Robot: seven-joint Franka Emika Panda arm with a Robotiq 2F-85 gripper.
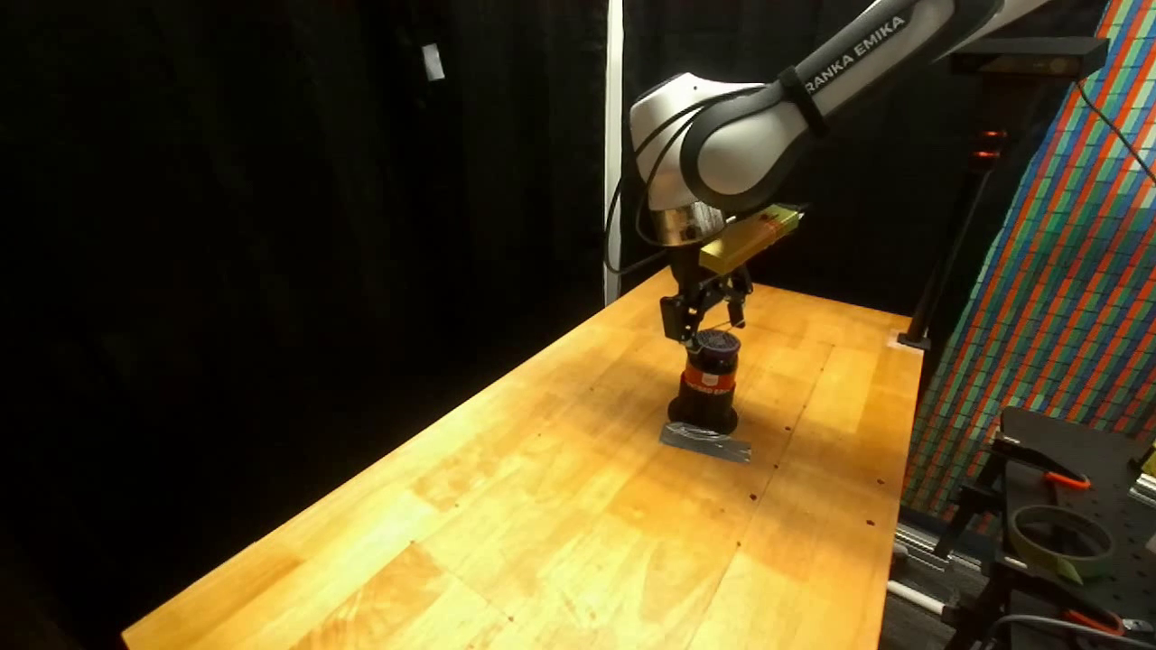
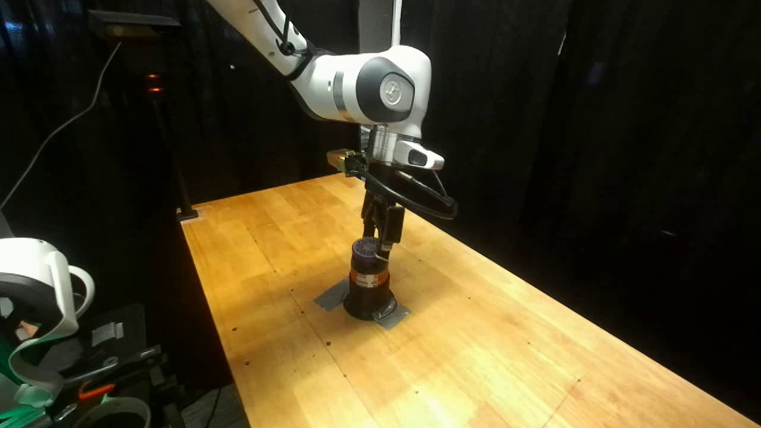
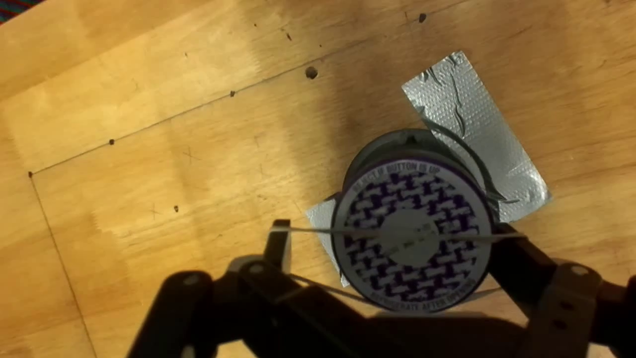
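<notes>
A jar with a dark patterned lid (image 3: 411,179) and an orange label (image 1: 710,379) stands upright in a black round holder (image 2: 365,304). My gripper is open above it, its fingers apart on either side of the lid in the wrist view. A thin band (image 3: 313,230) stretches from finger to finger. One strand crosses over the lid; the other is partly hidden behind the lid's lower edge. In exterior view 2, a fingertip (image 2: 384,251) overlaps the jar's upper side; whether it touches cannot be told.
Grey tape (image 3: 489,131) lies at the holder's base on the wooden table (image 1: 520,509). Much of the tabletop is bare. A black side cart (image 1: 1040,433) with tools and a tape roll (image 1: 1059,540) stands beyond the table edge.
</notes>
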